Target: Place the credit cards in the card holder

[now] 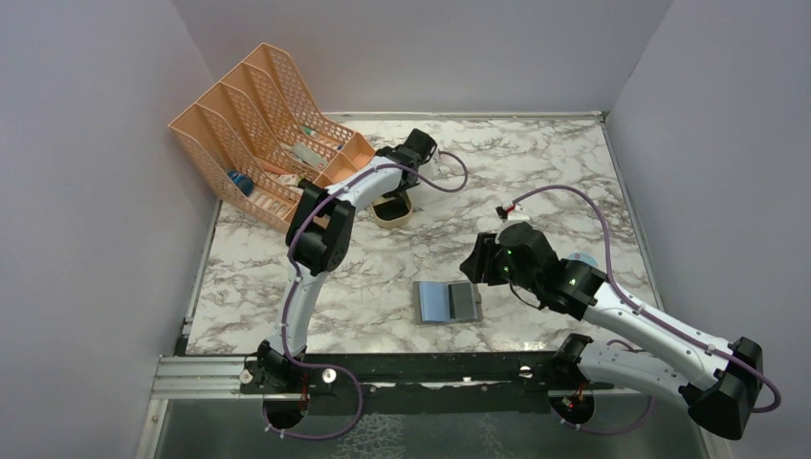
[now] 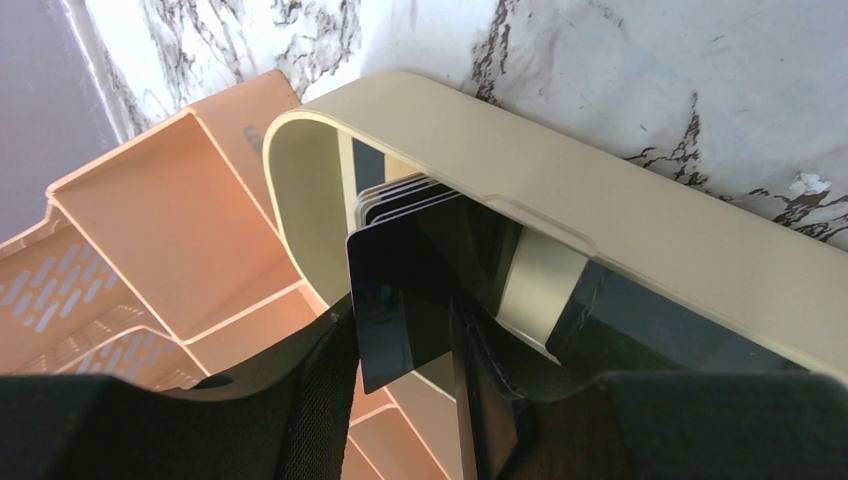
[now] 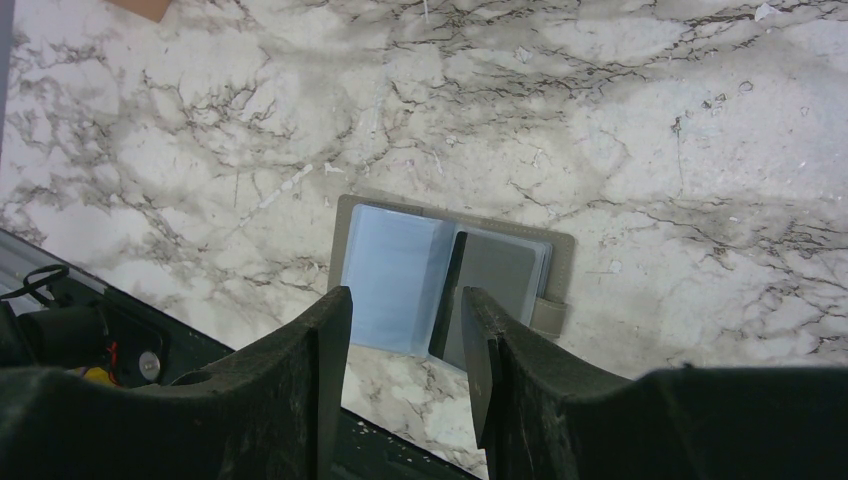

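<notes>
Several dark credit cards (image 2: 405, 270) stand tilted in a stack inside a beige rounded box (image 2: 480, 120) in the left wrist view. My left gripper is over them, its fingers apart, with the front card showing between the fingers; whether either finger touches it I cannot tell. From above, that gripper (image 1: 406, 189) hides much of the box (image 1: 396, 221). The card holder (image 1: 448, 302) lies spread open near the front edge, with a pale blue left side and a grey right side. Above and beyond the holder (image 3: 395, 278), my right gripper hangs open and empty.
A large orange rack (image 1: 277, 120) with slots and small items stands at the back left, close beside the box. A small light-blue object (image 1: 581, 259) is partly hidden behind the right arm. Bare marble table (image 1: 516, 158) fills the back middle and right.
</notes>
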